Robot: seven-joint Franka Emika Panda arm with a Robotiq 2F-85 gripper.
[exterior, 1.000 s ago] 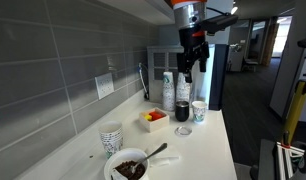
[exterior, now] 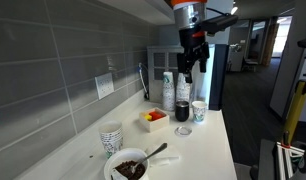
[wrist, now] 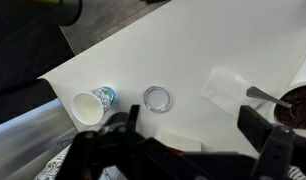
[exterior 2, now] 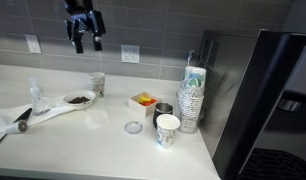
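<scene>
High above the white counter (exterior: 203, 157), my gripper (exterior: 196, 72) hangs open and empty. Its two dark fingers are wide apart in the wrist view, on either side of the gripper's midpoint (wrist: 191, 127). Below lie a clear round disc or lid (wrist: 157, 99) and a thin clear sheet or packet (wrist: 225, 90). A white bowl (exterior 2: 80, 97) holds dark brown bits, and a spoon (wrist: 267, 96) leans over its rim. A patterned paper cup (wrist: 90, 107) stands upright and looks empty.
Along the wall are a stack of paper cups (exterior: 111, 136), a small box (exterior 2: 139, 107) with red and yellow items, and a dark metal mug (exterior: 182, 111). Tall patterned cup stacks (exterior 2: 190, 105) stand beside a black machine (exterior 2: 248, 100). The counter's front middle is clear.
</scene>
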